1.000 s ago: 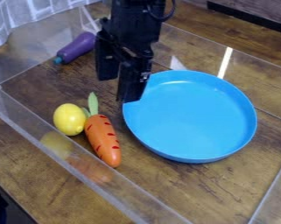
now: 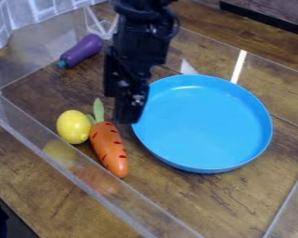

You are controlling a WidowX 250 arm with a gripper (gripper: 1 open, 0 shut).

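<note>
My dark gripper (image 2: 125, 93) hangs over the wooden table, open, just left of the blue plate's rim and above the carrot's green top. An orange carrot (image 2: 108, 149) with dark marks lies below it on the table, and a yellow lemon (image 2: 73, 126) sits beside the carrot's left. A blue plate (image 2: 203, 126) fills the right middle, empty. A purple eggplant (image 2: 81, 50) lies at the back left.
Clear walls or strips run along the left and lower edges. Bare wooden table (image 2: 226, 200) shows below and right of the plate, and at the back.
My gripper has shifted left, away from over the plate's edge toward the carrot's top. The carrot, lemon, eggplant and plate are unmoved.
</note>
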